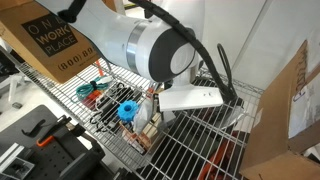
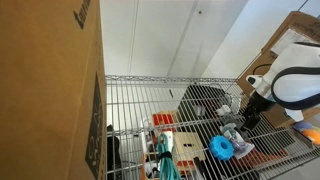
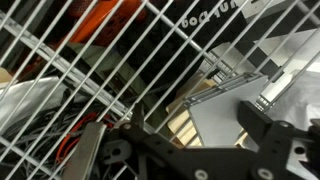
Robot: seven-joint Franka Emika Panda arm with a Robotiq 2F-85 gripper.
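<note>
My gripper is open in the wrist view, its fingers wide apart over the wire rack (image 3: 130, 98). A grey box-like piece (image 3: 222, 112) shows beside the right finger, reaching into the gap; whether it touches the finger, I cannot tell. In exterior view 2 the dark gripper (image 2: 258, 98) is low over the right of the rack, its fingertips hard to make out. The white arm hides most of it in exterior view 1. A blue ring-shaped roll (image 1: 127, 110) lies on the rack, left of the arm there.
Teal cable (image 2: 167, 160) and other small items lie on the rack near the blue roll (image 2: 221, 148). Large cardboard boxes (image 1: 285, 110) flank the rack. Bare wires stretch across the rack's right part in exterior view 1. An orange item (image 3: 98, 20) lies below the wires.
</note>
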